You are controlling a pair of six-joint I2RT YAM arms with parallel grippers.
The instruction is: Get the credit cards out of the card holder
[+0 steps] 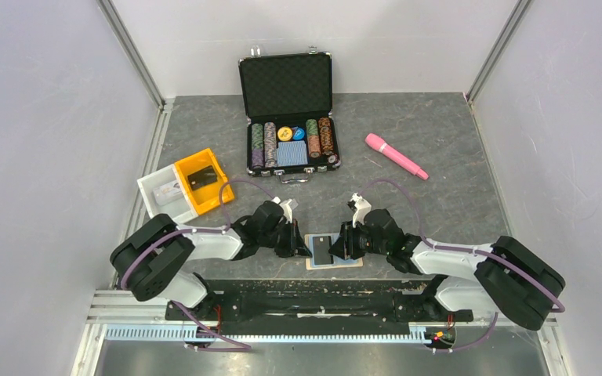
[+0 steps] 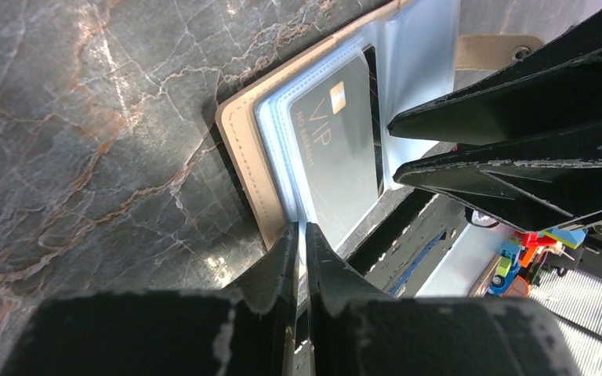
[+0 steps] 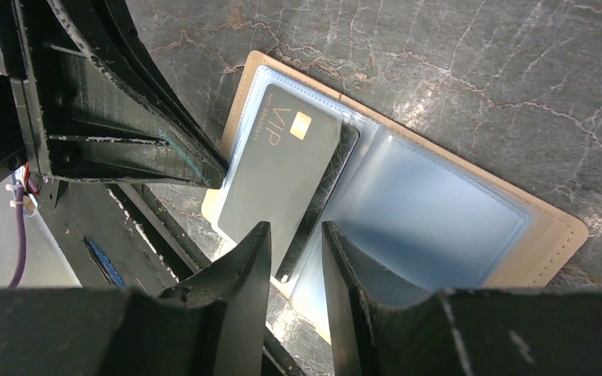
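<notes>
The tan card holder [image 3: 545,243] lies spread on the table, its clear bluish sleeves [image 3: 431,215] facing up. A dark grey VIP card [image 2: 337,149] sits in the sleeve on the left half, and a black strip [image 3: 317,207] shows along its inner edge. My left gripper is shut on the holder's left edge, a thin tan strip showing between its fingers. Above the holder's middle, my right gripper is partly open with its fingertips to either side of the black strip; nothing is visibly gripped there.
At the left stands an orange and white box [image 1: 218,196] with a black card [image 1: 202,178] in its orange side. An open chip case [image 1: 286,82] is at the back, a pink microphone [image 1: 396,156] at the right. The table's front edge runs close below the holder.
</notes>
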